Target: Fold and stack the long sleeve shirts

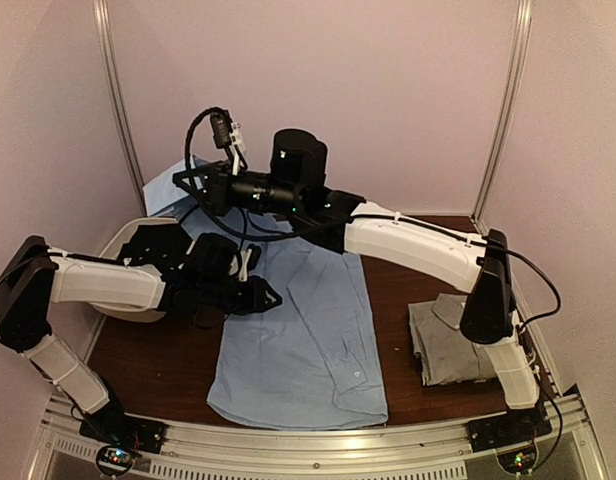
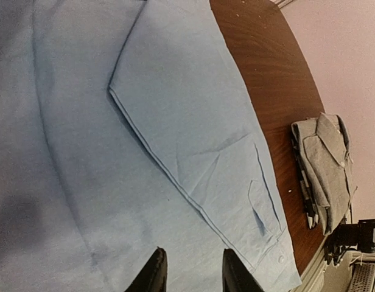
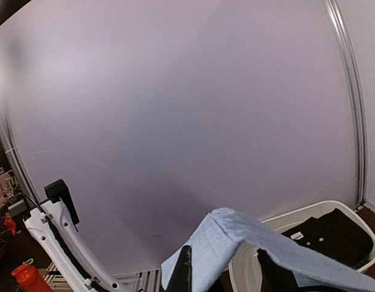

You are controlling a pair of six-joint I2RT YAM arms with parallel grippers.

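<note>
A light blue long sleeve shirt [image 1: 303,370] lies flat on the dark table, one sleeve [image 2: 193,140] folded over its right side and running down to the cuff. The other sleeve [image 3: 227,234] is lifted, its end pinched in my right gripper [image 1: 181,181], up at the back left; only one dark finger [image 3: 183,271] of that gripper shows clearly against the cloth. Over the shirt's left part hangs my left gripper [image 1: 276,297], its fingertips [image 2: 160,255] apart with no cloth between them. A folded grey shirt [image 1: 448,340] rests at the right.
A white bin [image 1: 113,245] with dark clothing [image 3: 330,234] in it stands at the left, partly behind my left arm. Bare table [image 1: 138,365] shows at the front left and between the two shirts.
</note>
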